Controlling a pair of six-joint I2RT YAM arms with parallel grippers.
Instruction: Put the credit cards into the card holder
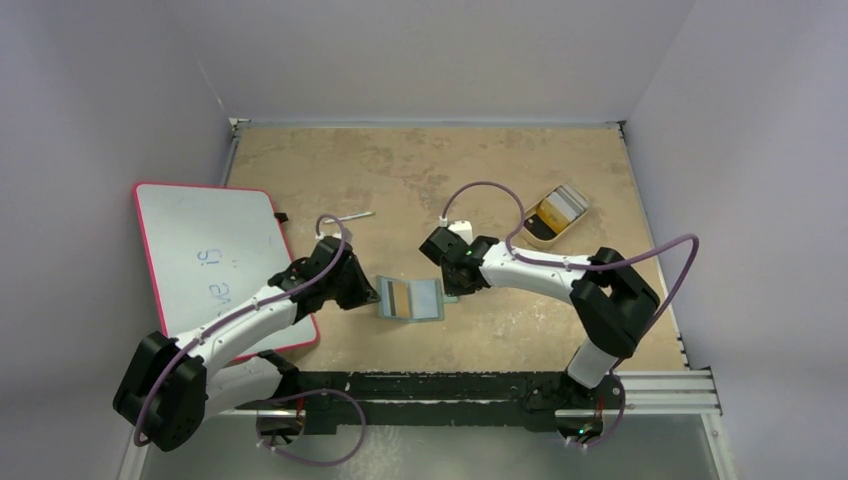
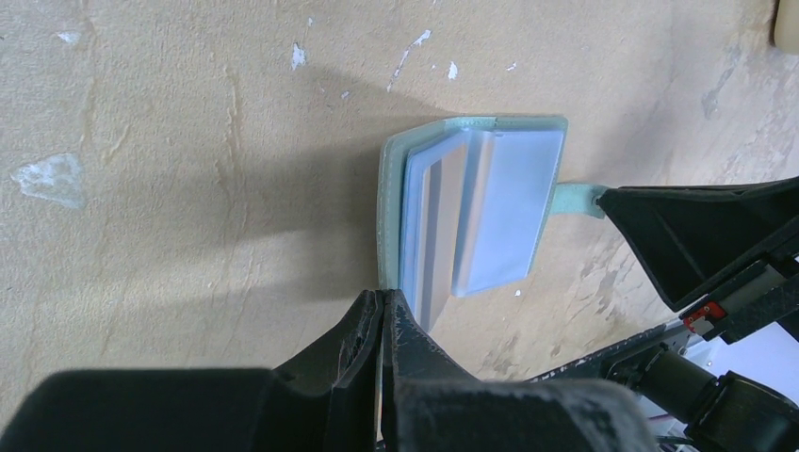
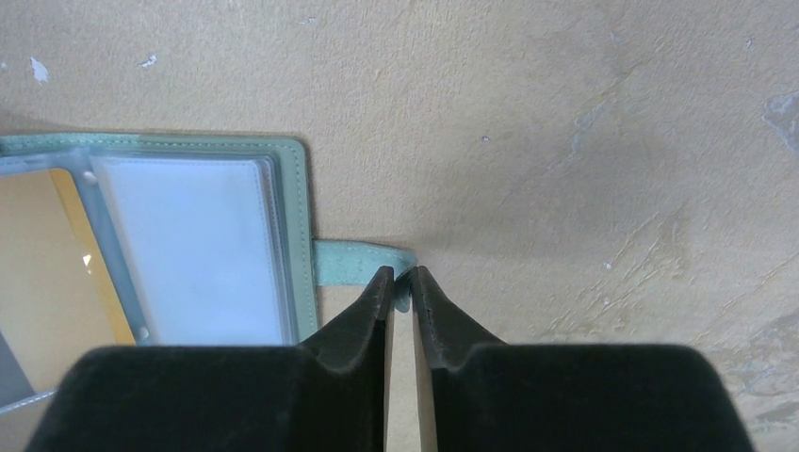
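The teal card holder (image 1: 411, 299) lies unfolded, with clear sleeves on both leaves. Its left leaf (image 2: 389, 212) is tilted up and casts a shadow to the left. A tan and grey card (image 3: 52, 273) shows at the left leaf. In the left wrist view, my left gripper is shut, its tips on the near part of that leaf's edge. My right gripper is slightly open, with the curled end of the holder's teal tab (image 3: 349, 263) between its tips.
A small tan box (image 1: 541, 233) with several cards (image 1: 562, 208) stands at the back right. The whiteboard (image 1: 215, 265) covers the left side, and a white pen (image 1: 350, 217) lies behind the left arm. The back middle is free.
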